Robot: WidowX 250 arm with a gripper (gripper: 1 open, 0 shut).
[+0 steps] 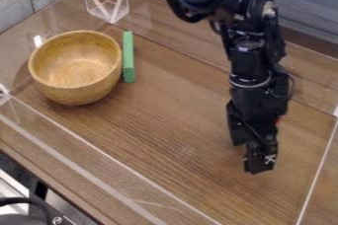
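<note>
The black arm reaches down from the top centre to my gripper [255,148], low over the wooden table [152,160] at the right of the camera view. A small reddish thing [280,120] shows partly behind the wrist. Whether anything is between the fingers is hard to see against the dark body.
A yellow-orange bowl [77,69] stands at the left, with a green bar [128,57] upright in the picture to its right. A clear plastic object [109,2] is at the back left. The middle and front of the table are clear.
</note>
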